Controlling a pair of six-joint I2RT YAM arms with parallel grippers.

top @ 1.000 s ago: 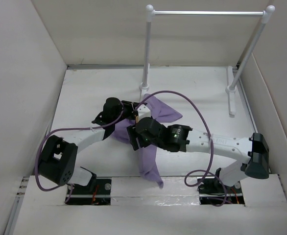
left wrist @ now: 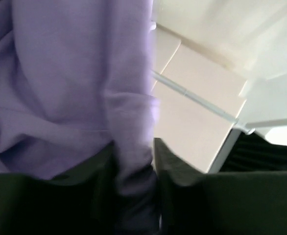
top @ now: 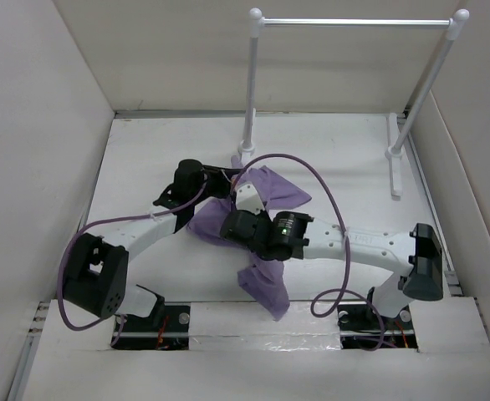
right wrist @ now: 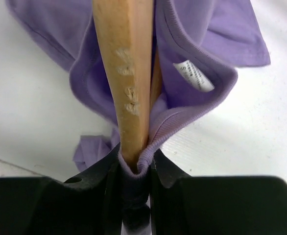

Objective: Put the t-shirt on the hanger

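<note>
The lavender t-shirt is raised at the middle, its lower part draped toward the front edge. A wooden hanger runs inside its collar, where a label shows in the right wrist view. My right gripper is shut on the collar and hanger. My left gripper is just behind the right one; in the left wrist view a fold of shirt lies between its blurred, part-open fingers. The two arms hide much of the shirt in the top view.
A white rack stands at the back, its left post close behind the shirt. The white floor is bare to the right. Walls close in the sides and back.
My left gripper and arm have shifted slightly up and left in the top view. The right arm has shifted toward the front left, and the shirt's lower end has moved a little right.
</note>
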